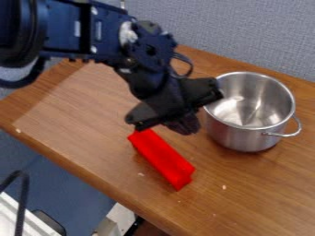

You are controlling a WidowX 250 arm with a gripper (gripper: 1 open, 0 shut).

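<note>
My gripper (172, 120) hangs in the centre of the camera view, over the wooden table. Just below it a red block (161, 159) lies on the table, angled from upper left to lower right. The gripper's fingers are dark and spread above the block's upper end, apparently open; the block looks free of them. A steel pot (250, 111) stands to the right, close beside the gripper.
The table (62, 111) is clear to the left and at the lower right. Its front-left edge drops to a blue floor with a white object and cables. A blue-grey wall stands behind.
</note>
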